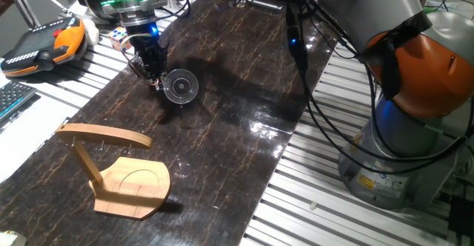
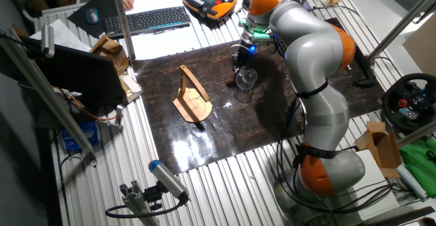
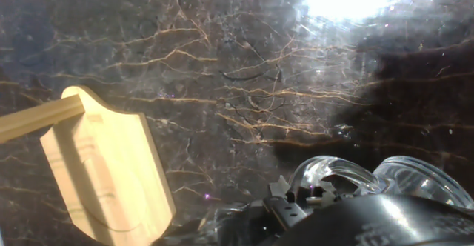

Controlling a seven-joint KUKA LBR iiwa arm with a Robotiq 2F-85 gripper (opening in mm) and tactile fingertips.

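Note:
A clear glass mug (image 1: pixel 181 87) hangs tilted above the dark tabletop, its round end facing exterior view 1. My gripper (image 1: pixel 158 84) is shut on the mug's handle; in the wrist view that curved handle (image 3: pixel 335 167) runs into the fingers at the bottom edge. Part of the grip is hidden behind the dark gripper body. A wooden stand (image 1: pixel 132 188), with a ringed base, a slanted post and a curved top bar (image 1: pixel 105 135) carrying small pegs, rests on the table nearer that camera. The mug is well apart from the stand, as exterior view 2 also shows.
An orange and black teach pendant (image 1: pixel 49 47), a puzzle cube (image 1: pixel 118 37) and a keyboard (image 2: pixel 146 22) lie along one side, off the dark tabletop (image 1: pixel 222 142). Between mug and stand the surface is clear. Loose cables (image 1: pixel 304 61) hang by the arm.

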